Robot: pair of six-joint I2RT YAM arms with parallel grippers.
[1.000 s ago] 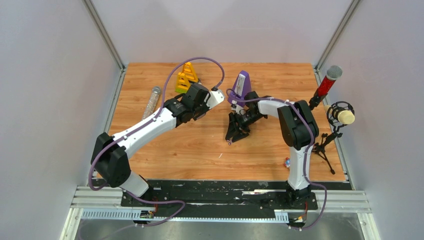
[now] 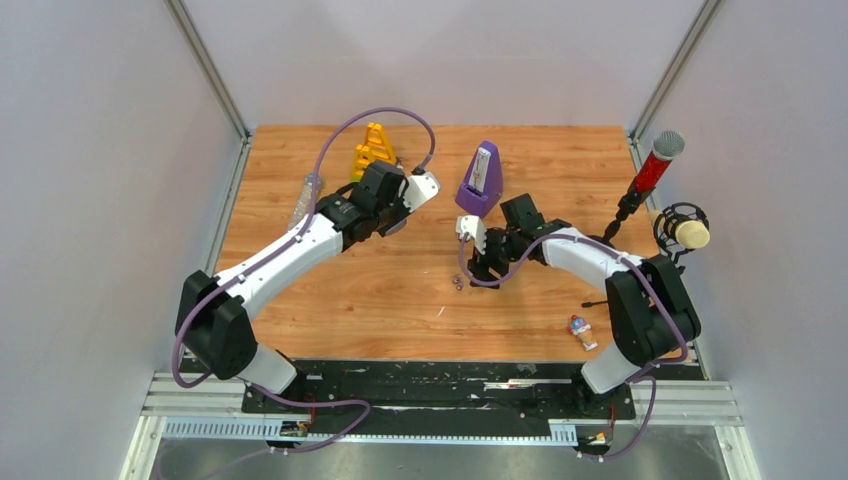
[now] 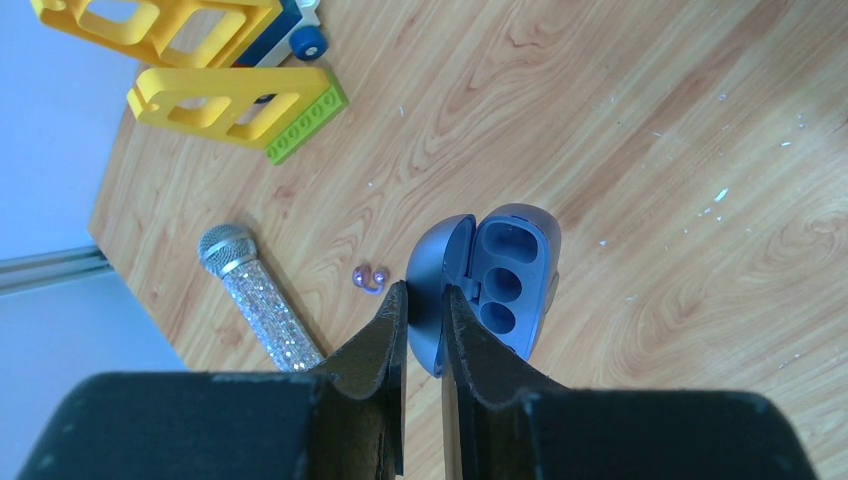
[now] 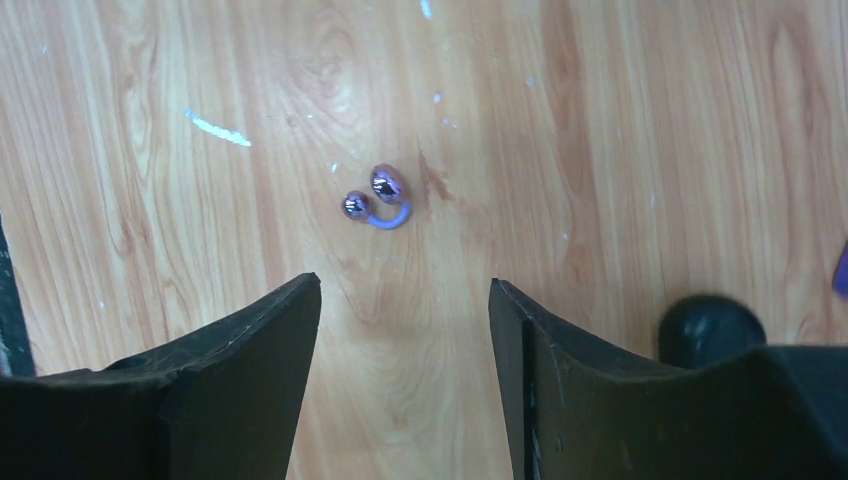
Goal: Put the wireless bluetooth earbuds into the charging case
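The purple-blue charging case [image 3: 518, 262] hangs with its lid swung up, three hollows of its inside showing empty. My left gripper is shut on the lid, one finger outside it and the other between lid and base. From above, only a bit of the case [image 2: 397, 228] peeks out beneath that gripper. A clip-shaped purple earbud [image 4: 387, 208] lies on the wood ahead of my right gripper, which stands open with nothing between its fingers. Another earbud [image 3: 371, 279] rests on the table between the glittery microphone and the case; the left arm hides it from above.
A glittery microphone [image 3: 262, 298] and yellow toy ramps [image 3: 225, 98] lie at the back left. At the back centre stands a purple metronome [image 2: 481, 180]. An ice-cream toy [image 2: 582, 332] and a red microphone [image 2: 658, 162] are on the right. The front middle is clear.
My right gripper has drawn off to the right, uncovering the earbud on the table, and its arm has swung outward. The left gripper, with the case, has shifted slightly to the left.
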